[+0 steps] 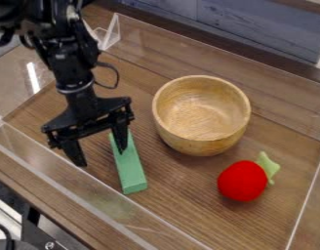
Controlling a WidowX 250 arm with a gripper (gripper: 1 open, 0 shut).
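My black gripper [98, 137] is low over the table at left centre, its fingers spread open, the right one beside the top end of a green bar [129, 170], which lies lengthwise on the wooden table. I cannot tell whether they touch.
A tan bowl [201, 112] stands right of the gripper. A red round object [241, 181] with a green piece behind it lies at the lower right. The table [254, 68] is clear at the back right and lower left.
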